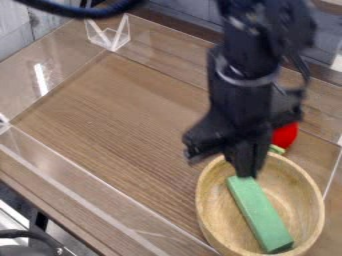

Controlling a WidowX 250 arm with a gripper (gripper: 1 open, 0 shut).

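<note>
A tan bowl [225, 225] sits at the lower right of the table, with a long green block [261, 212] lying inside it. My gripper [241, 140], dark and somewhat blurred, is raised over the back of the bowl, above the green block and apart from it; I see nothing held in it, though whether its fingers are open or shut is unclear. A red object [286, 138] shows partly behind the gripper at the right.
The wooden table [114, 130] is clear across the left and middle. A clear plastic holder [107, 32] stands at the back left. Dark cables run at the lower left edge.
</note>
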